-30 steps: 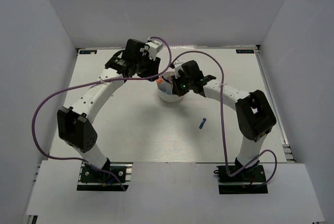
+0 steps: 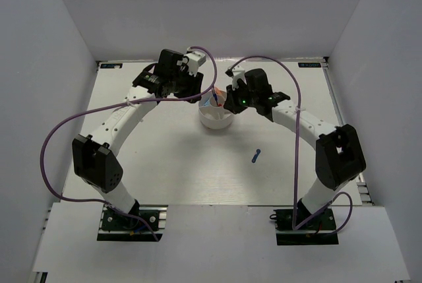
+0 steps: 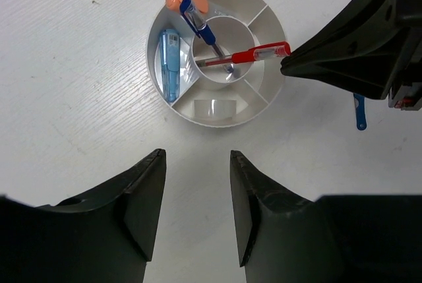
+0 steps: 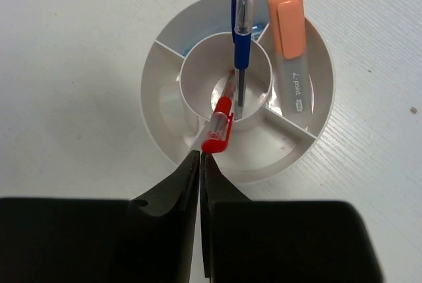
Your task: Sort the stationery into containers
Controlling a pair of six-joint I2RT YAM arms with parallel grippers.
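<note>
A white round divided container holds a blue pen and a red pen in its middle cup, an orange-capped item in an outer section and light-blue items in another. My left gripper hangs open above the table beside the container, nothing between its fingers. My right gripper is shut at the container's edge by the red pen's cap, with nothing visible between its fingers. A small dark-blue item lies on the table to the front right of the container.
The white table is mostly clear. Both arms reach in from the front toward the container, close to each other at the back middle.
My right arm has moved up and to the right, away from over the container's middle, so more of the container shows. The left arm looks unchanged.
</note>
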